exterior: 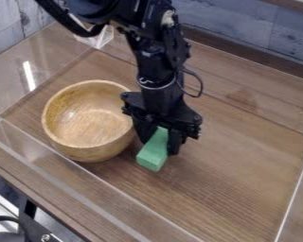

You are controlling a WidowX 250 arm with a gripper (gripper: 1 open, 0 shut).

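Observation:
My gripper (159, 129) hangs from the top of the camera view, low over the middle of the wooden surface, shut on a green object (151, 153) that points down toward the near side. The object's upper end is hidden between the dark fingers. A round tan bowl (73, 119) lies just left of the gripper and the green object.
The wooden surface (237, 165) is clear to the right and in front. A blue-grey panel (249, 24) runs along the back right. A small pale item sits at the upper left edge, and dark cables lie at the lower left corner.

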